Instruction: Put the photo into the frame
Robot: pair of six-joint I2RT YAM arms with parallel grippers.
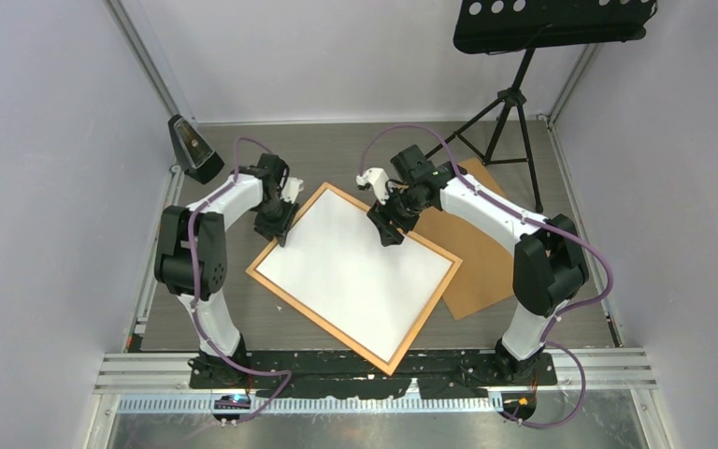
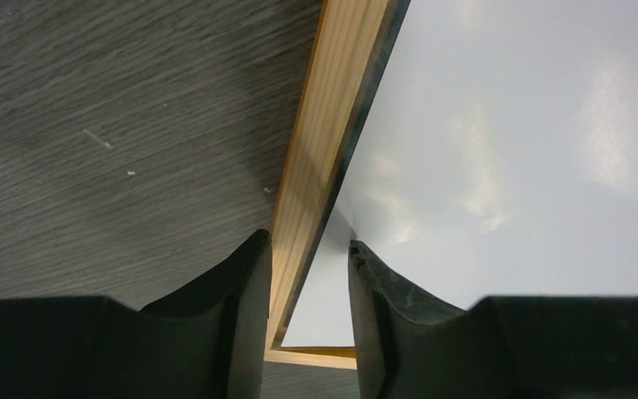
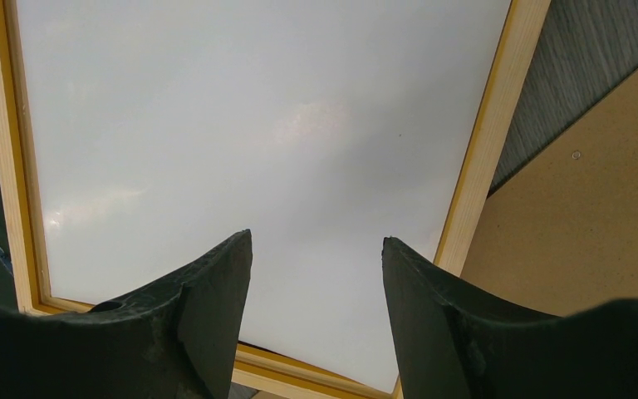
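Note:
A wooden frame [image 1: 438,296] holding a white sheet [image 1: 353,281] lies tilted on the floor in the middle. In the left wrist view my left gripper is part open over the frame's upper-left edge and corner, one finger by the wood, the other over the sheet. My right gripper hangs part open over the sheet near the frame's upper-right edge, with nothing seen between its fingers. The sheet lies inside the frame's border, with a dark gap along the edge under my left gripper.
A brown board [image 1: 472,281] lies right of the frame. A black music stand [image 1: 550,23] stands at the back right, and a dark lamp-like object [image 1: 194,150] is at the back left. Bare grey floor surrounds the frame on the left.

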